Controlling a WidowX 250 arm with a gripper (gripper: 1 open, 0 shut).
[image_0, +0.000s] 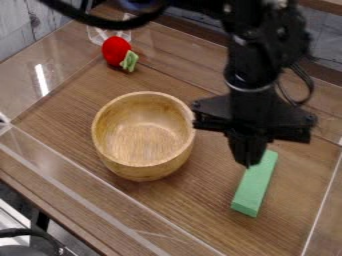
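Note:
My black gripper (249, 150) hangs over the middle right of the table, shut, with nothing visible between its fingers. Just below it a long green block (254, 186) lies flat on the wood. Left of both is a round wooden bowl (142, 137), which looks empty.
At the back left lie a red round object (116, 50) and a small green piece (128, 62) beside it. The wooden table (94, 210) is clear at the front left. The arm hides much of the back right.

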